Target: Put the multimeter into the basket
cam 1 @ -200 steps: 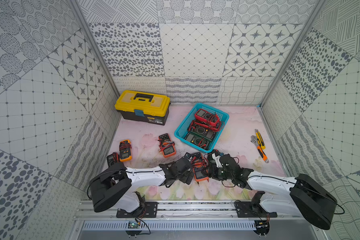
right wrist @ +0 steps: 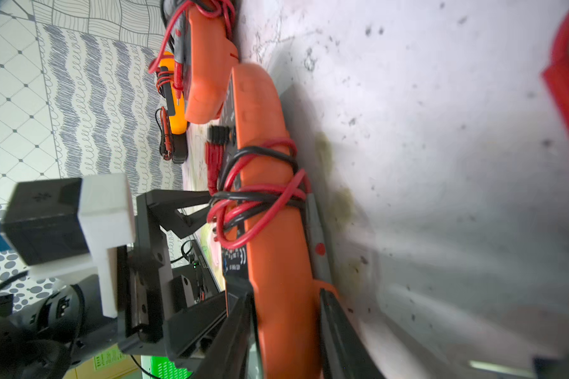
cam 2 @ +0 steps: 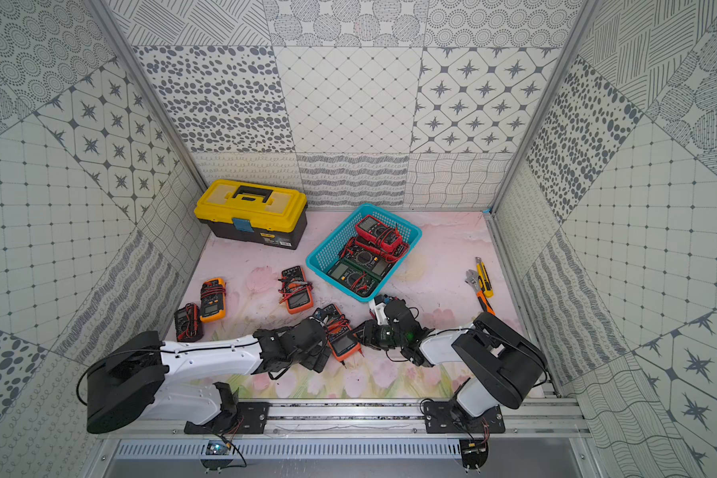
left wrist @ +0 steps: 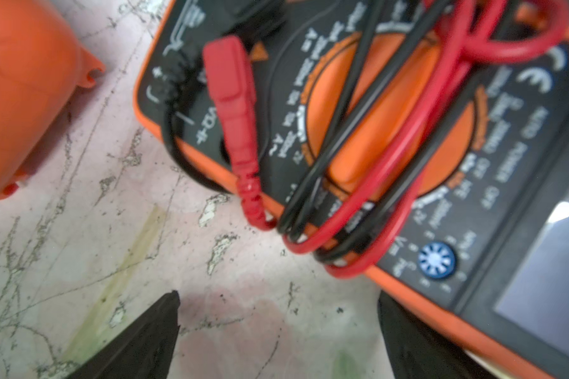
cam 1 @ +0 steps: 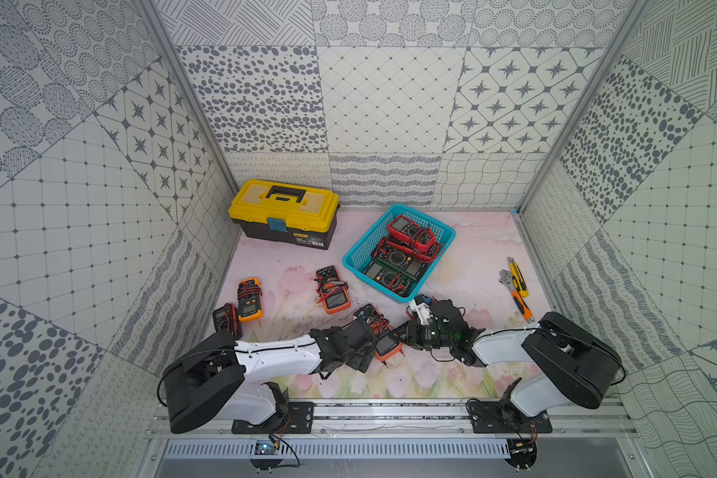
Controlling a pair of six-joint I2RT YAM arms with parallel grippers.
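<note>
An orange and black multimeter (cam 1: 387, 344) with red and black leads wrapped round it lies on the table between my two grippers. At its right side my right gripper is shut on its orange edge, one finger on each face. My left gripper stands open at its other side, only table showing between the fingers. The blue basket (cam 1: 357, 248) sits behind, holding several red and green multimeters (cam 1: 412, 231). A second orange multimeter (cam 1: 332, 290) lies to the left, apart from the held one.
Two more multimeters, one yellow (cam 1: 249, 298) and one dark (cam 1: 226, 319), rest at the far left. A yellow toolbox (cam 1: 285, 211) stands at the back left; a wrench and a cutter (cam 1: 518, 275) lie at the right. The table right of the basket is clear up to the wrench and cutter.
Both grippers have shifted left. The multimeter between them has moved left and turned, its screen end swinging rightward. The basket has edged slightly left.
</note>
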